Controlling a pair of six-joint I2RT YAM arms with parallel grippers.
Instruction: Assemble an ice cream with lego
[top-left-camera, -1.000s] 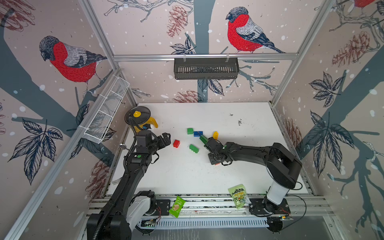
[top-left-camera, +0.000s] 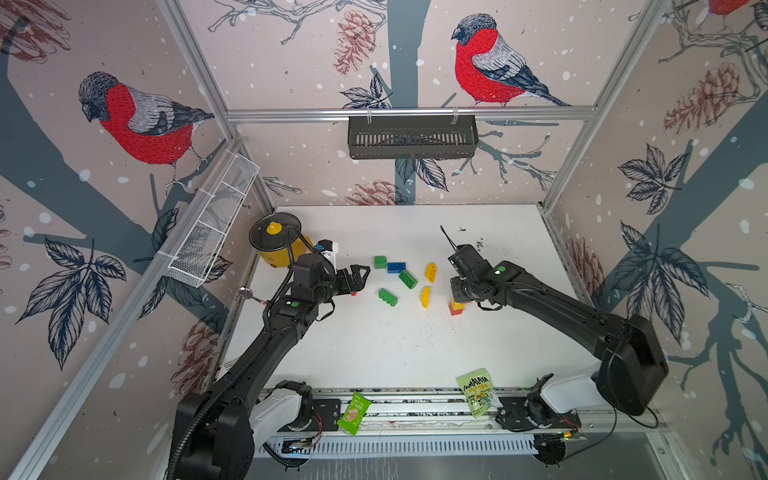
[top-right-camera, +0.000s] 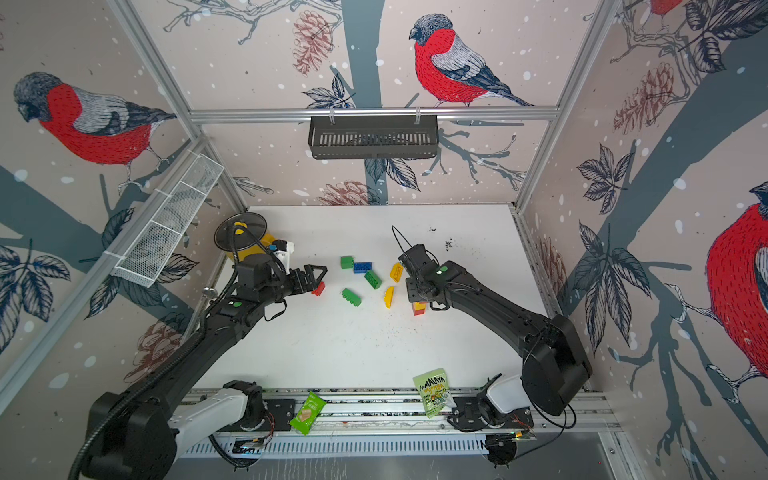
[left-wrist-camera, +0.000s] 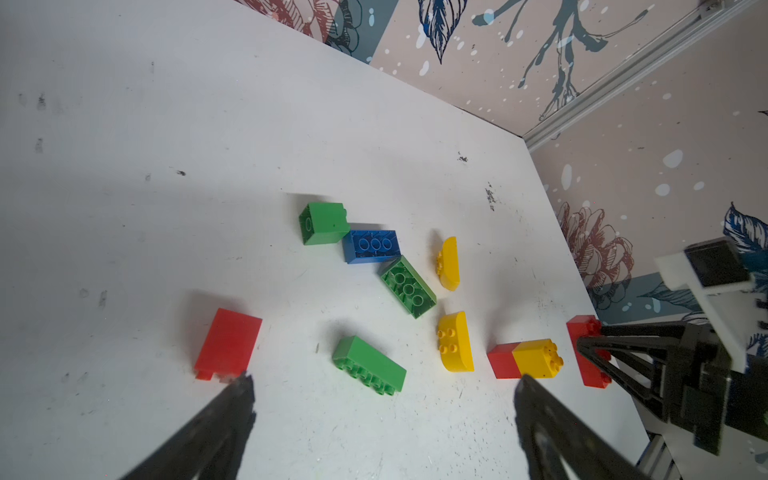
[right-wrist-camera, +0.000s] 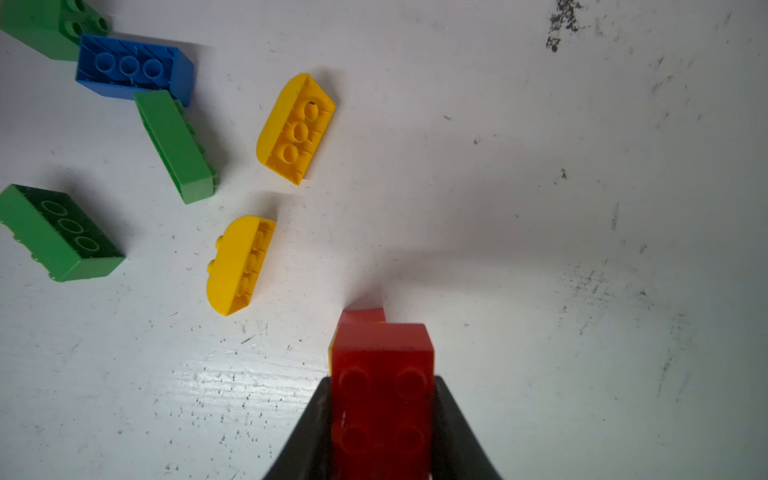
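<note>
My right gripper is shut on a red brick (right-wrist-camera: 382, 349), held above a red-and-yellow stack (left-wrist-camera: 534, 360) on the table (left-wrist-camera: 160, 144). My left gripper (top-left-camera: 357, 278) is open, raised near a loose red brick (left-wrist-camera: 227, 342) on the left. Two yellow curved bricks, one (right-wrist-camera: 292, 128) farther back and one (right-wrist-camera: 240, 264) nearer, lie left of the stack. Several green bricks (right-wrist-camera: 62, 232) and a blue brick (right-wrist-camera: 134, 66) lie in the middle.
A yellow pot with dark lid (top-left-camera: 274, 236) stands at the back left corner. A dark basket (top-left-camera: 412, 144) hangs on the back rail. The back and right of the table are mostly clear.
My right gripper has risen and moved right and back, uncovering the red-and-yellow stack. My left arm has moved slightly right, over the loose red brick.
</note>
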